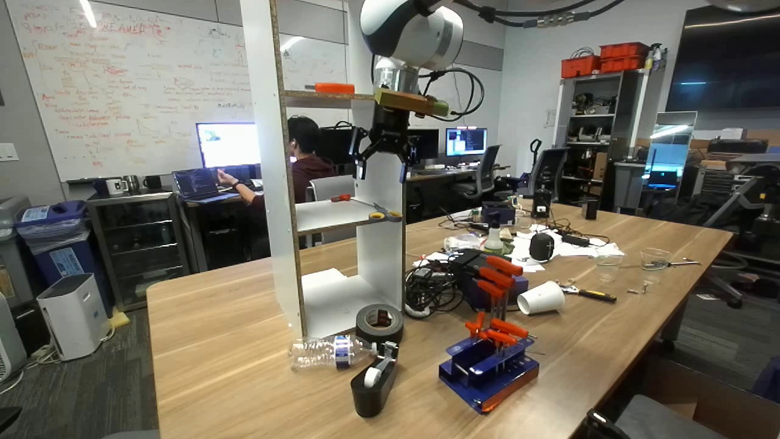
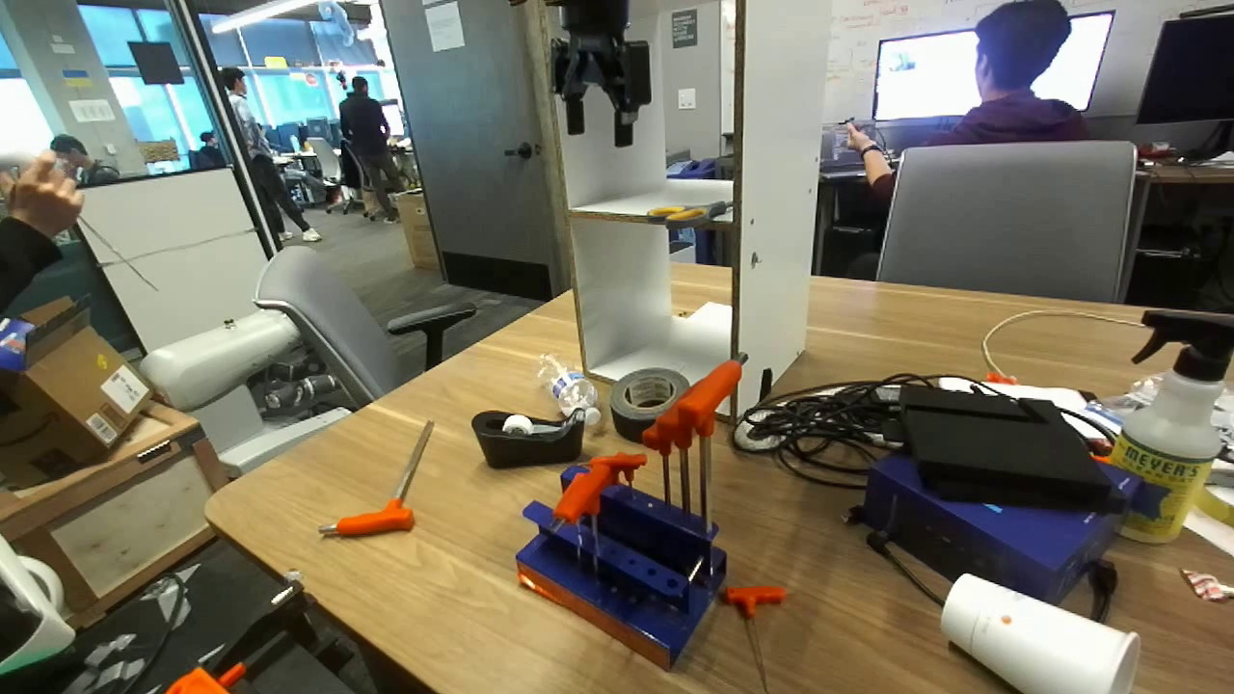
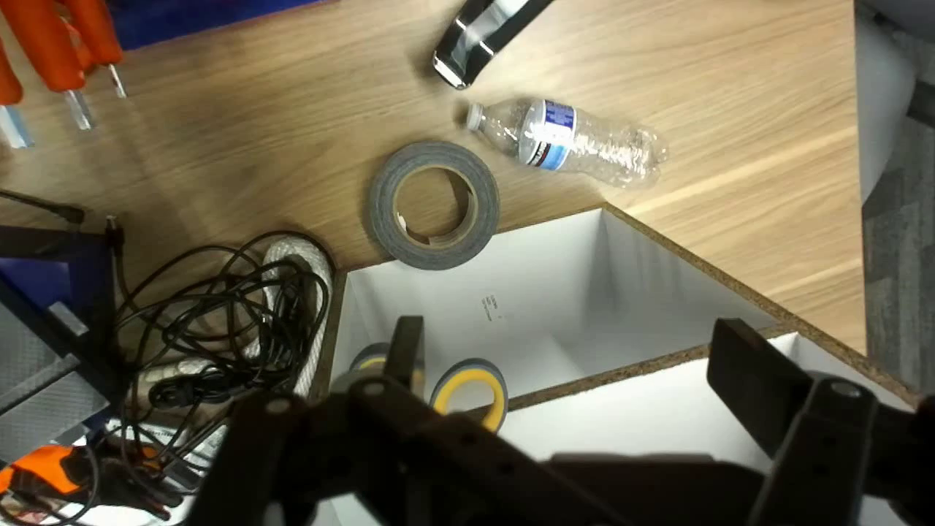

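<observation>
My gripper [image 1: 381, 164] hangs open in front of the shelf unit [image 1: 274, 183], its fingers pointing down and nothing between them. It is above the middle shelf [image 1: 333, 215], where scissors with yellow and grey handles [image 1: 384, 213] stick out over the front edge. In the wrist view the scissors' handle loops [image 3: 473, 390] show beside my left-hand finger [image 3: 405, 351]; their blades are hidden. Exterior view 2 has the gripper [image 2: 602, 121] above and to the left of the scissors [image 2: 688, 214], clear of them. A small red-handled item [image 1: 340, 197] lies further back on that shelf.
An orange-handled object [image 1: 334, 88] lies on the upper shelf. On the table are a tape roll [image 1: 379, 323], a clear bottle [image 1: 333, 352], a tape dispenser [image 1: 375, 380], a blue hex-key stand [image 1: 488, 369] and tangled cables [image 1: 436, 289]. The shelf's side panels bound the space sideways.
</observation>
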